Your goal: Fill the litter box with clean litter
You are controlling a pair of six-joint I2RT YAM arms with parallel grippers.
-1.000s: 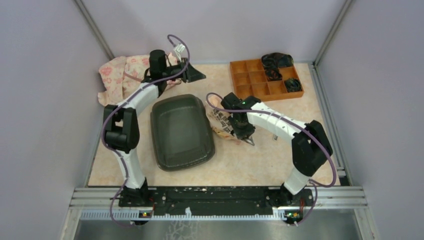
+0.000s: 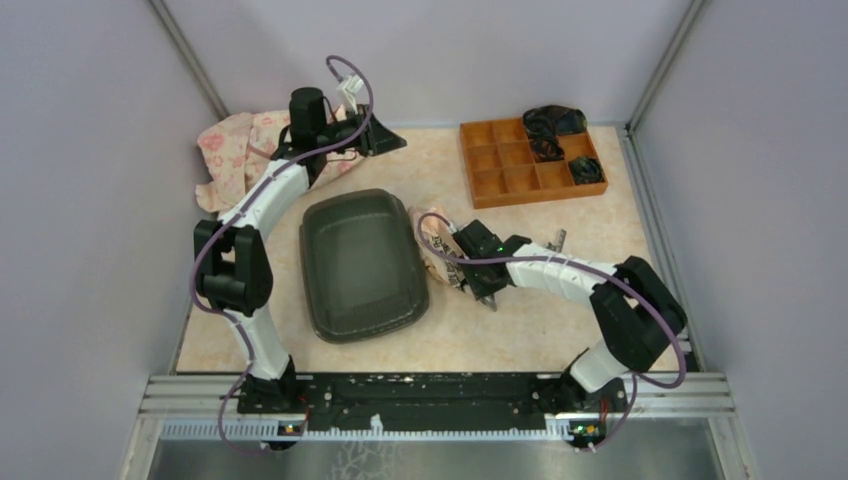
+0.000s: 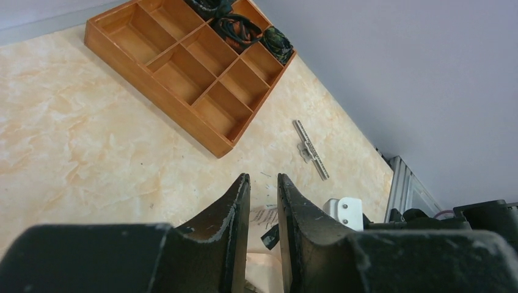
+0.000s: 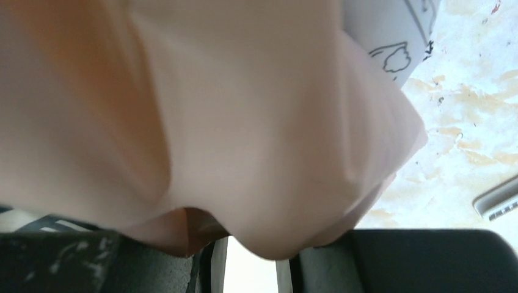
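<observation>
The dark green litter box [image 2: 365, 265] lies empty at the middle left. Right beside it is a pale peach bag [image 2: 432, 262] with black print, partly covered by my right arm. In the right wrist view the bag's peach sheet [image 4: 256, 128] fills most of the picture and droops over my right gripper. Its fingers stand apart with a bright gap; a fold hangs at their tips, and no grip on it shows. My left gripper [image 2: 404, 142] is beyond the box's far edge, its fingers [image 3: 239, 201] a little apart with nothing between them.
A wooden compartment tray [image 2: 500, 165] with dark bundles stands at the back right. On the right side lies a slim silver tool [image 3: 311, 149]. Flowered cloth [image 2: 225, 150] is heaped at the back left. The front of the table is clear.
My right arm has shifted towards the front, its elbow swinging right, and the silver tool shows more. The left arm moved slightly left. The box stays put.
</observation>
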